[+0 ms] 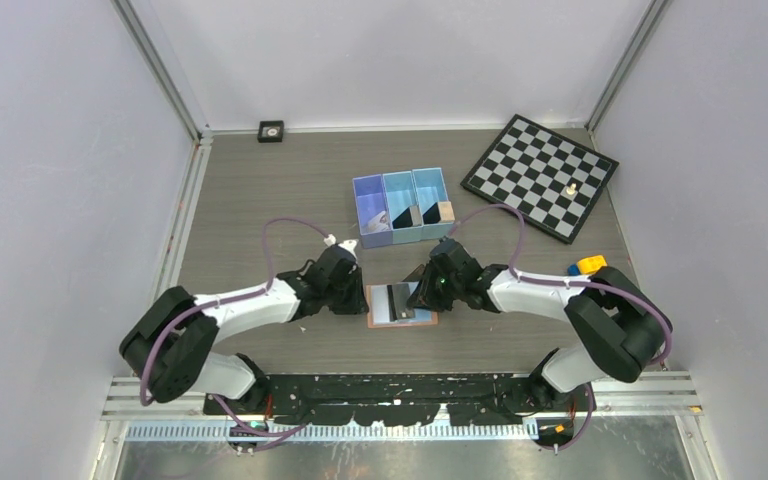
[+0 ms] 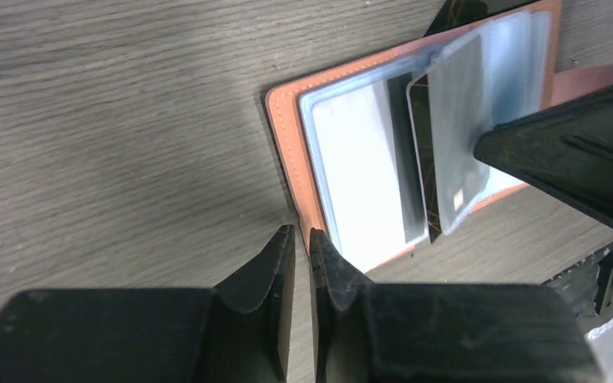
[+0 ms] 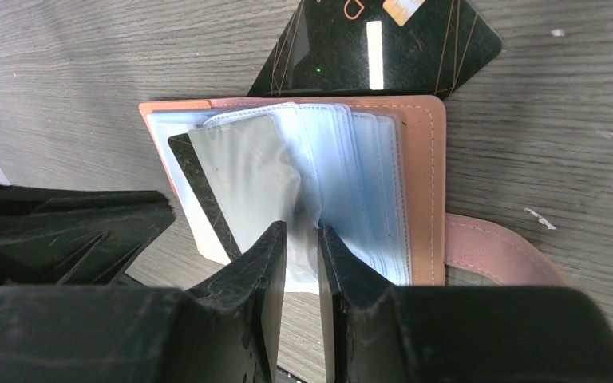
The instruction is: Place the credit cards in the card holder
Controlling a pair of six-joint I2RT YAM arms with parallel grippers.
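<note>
The card holder lies open on the table, tan-edged with clear sleeves; a dark card sits in a sleeve at its middle. A loose dark card lies just behind the holder. My left gripper is low at the holder's left edge, fingertips slightly apart, nothing visible between. My right gripper is over the holder, fingertips at the clear sleeve, a little apart; whether they pinch the sleeve is unclear.
A three-compartment bin with cards stands behind the holder. A chessboard is at back right, with a yellow-blue toy below it. Bare table spreads at the left.
</note>
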